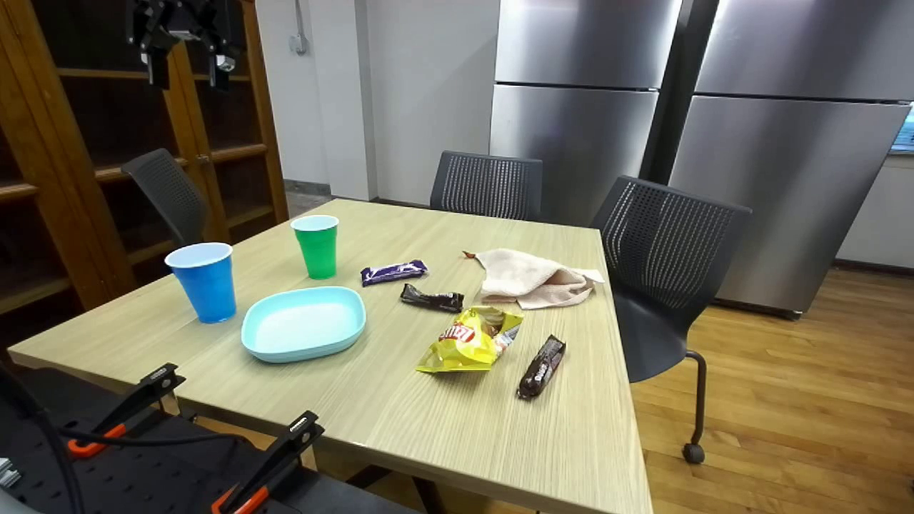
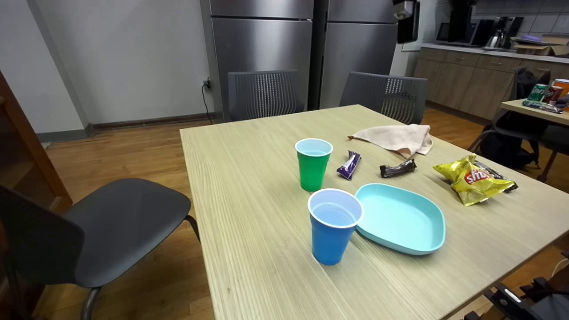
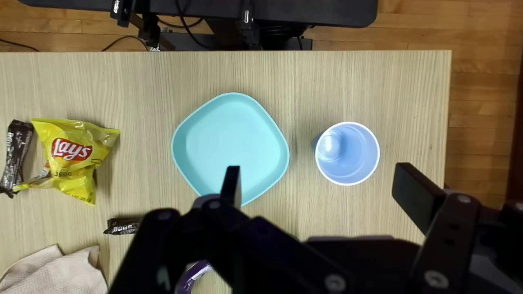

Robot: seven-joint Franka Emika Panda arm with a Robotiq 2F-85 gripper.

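Observation:
High above the table's left side, my gripper [image 1: 186, 77] hangs open, its two dark fingers wide apart and nothing between them. In the wrist view the gripper looks down over the turquoise plate [image 3: 230, 142] and the blue cup [image 3: 348, 154]. That cup stands upright beside the plate, which is empty. A green cup [image 2: 313, 168] stands upright farther back and is hidden by my gripper in the wrist view. Toward the other side lie a purple-wrapped bar [image 1: 394, 273], a dark-wrapped bar [image 1: 432, 298], a yellow Lay's chip bag [image 1: 463, 344] and a second dark-wrapped bar [image 1: 541, 367].
A crumpled pale cloth [image 1: 531, 278] lies near the table's right edge. Chairs [image 1: 673, 274] stand around the wooden table [image 1: 377, 402]. Between the cups and the far edge the tabletop is bare.

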